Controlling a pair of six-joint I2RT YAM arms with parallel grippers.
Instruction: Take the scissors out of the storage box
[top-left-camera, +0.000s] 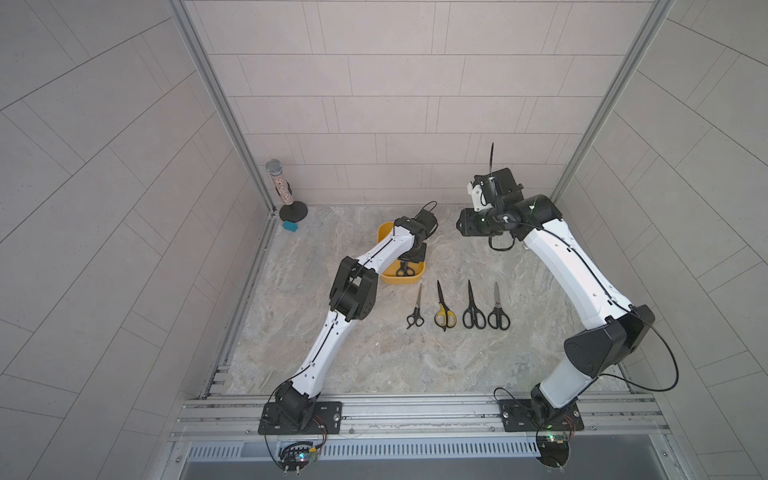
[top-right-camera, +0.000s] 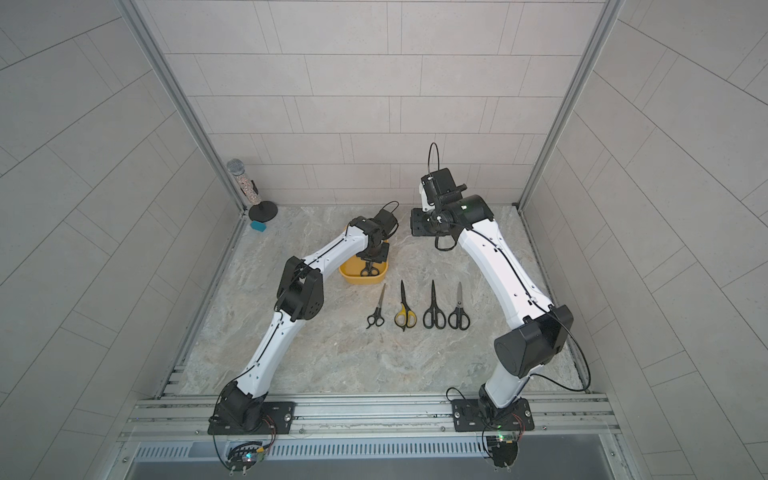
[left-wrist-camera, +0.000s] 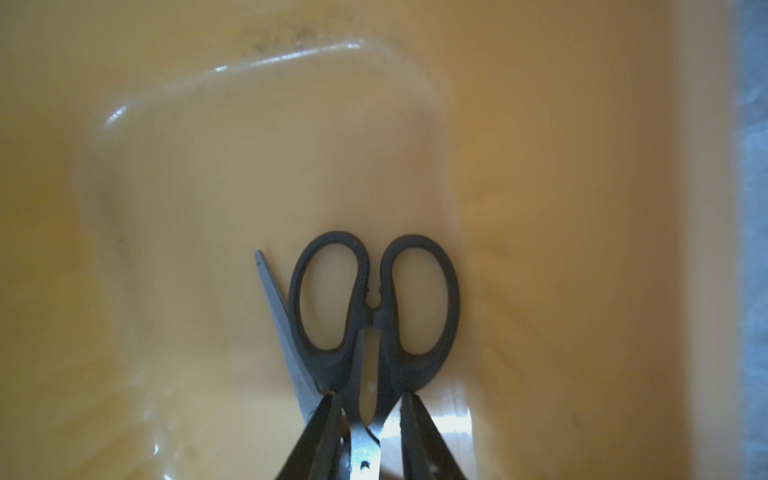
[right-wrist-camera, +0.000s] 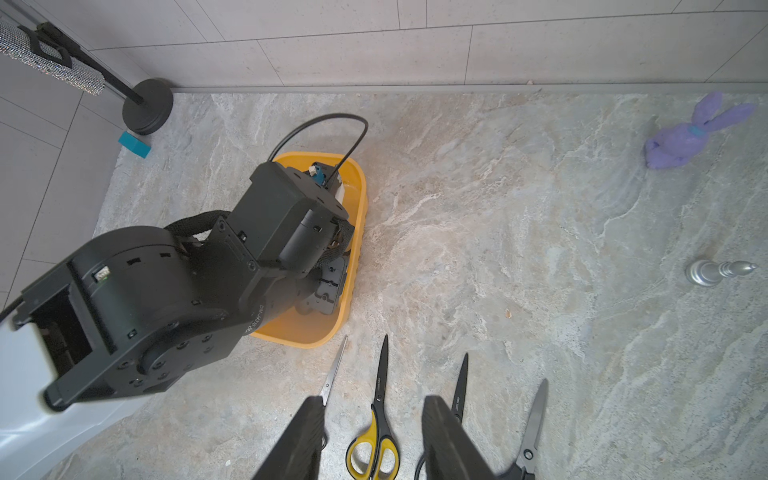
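Inside the yellow storage box (top-left-camera: 402, 279), black-handled scissors (left-wrist-camera: 448, 336) lie on the floor, handle loops uppermost in the left wrist view. A grey pointed blade (left-wrist-camera: 276, 292) lies against their left loop; the rest of what it belongs to is hidden. My left gripper reaches down into the box, its fingers part open on either side of the scissors' neck, with a gap showing. Out to the right, well clear of the box, my right gripper hangs above the table with its fingers apart and nothing held.
In front of the box stand several scissors in a row, among them a yellow-and-black pair (top-left-camera: 445, 313) and a black pair (top-left-camera: 473, 314). A purple rabbit (right-wrist-camera: 676, 146) and a silver peg (right-wrist-camera: 716, 272) are at the right. Free table lies right of the box.
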